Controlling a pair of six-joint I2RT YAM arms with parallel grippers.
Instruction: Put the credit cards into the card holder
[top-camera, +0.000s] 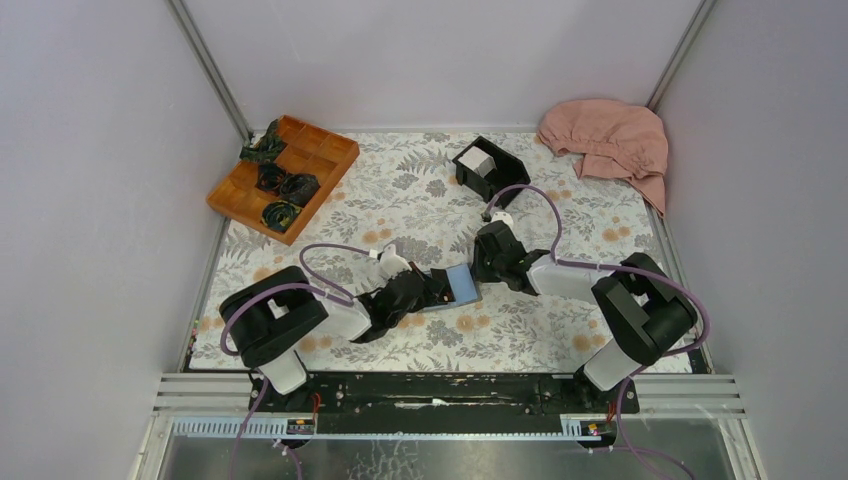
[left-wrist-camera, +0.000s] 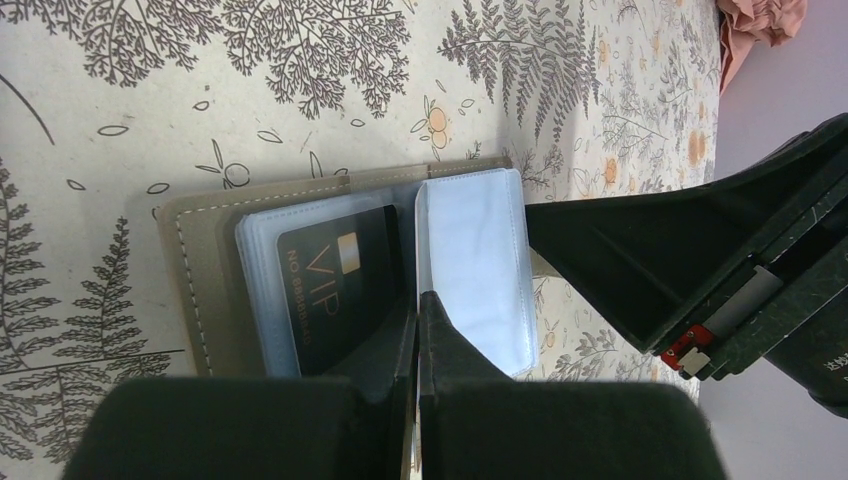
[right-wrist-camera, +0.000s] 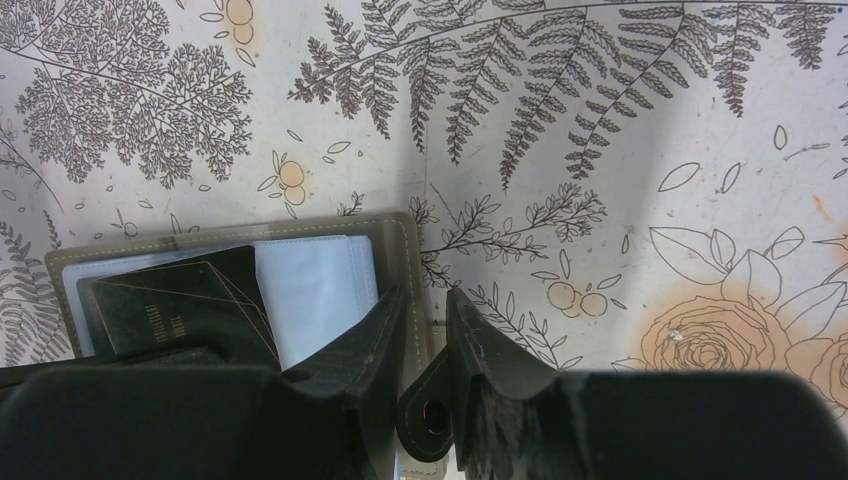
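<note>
The card holder lies open on the patterned cloth, its beige clear cover carrying pale blue sleeves. A black card marked VIP sits in the left-hand sleeve. My left gripper is shut at the line between the black card and the blue sleeve; whether a sleeve edge is pinched there I cannot tell. My right gripper stands part open at the holder's right edge. Low between its fingers shows a dark rounded tab with a round stud, and a gap is visible at the tips.
An open black box with a white block inside stands at the back. An orange compartment tray with dark bundles is at back left, a pink cloth at back right. The cloth behind the holder is free.
</note>
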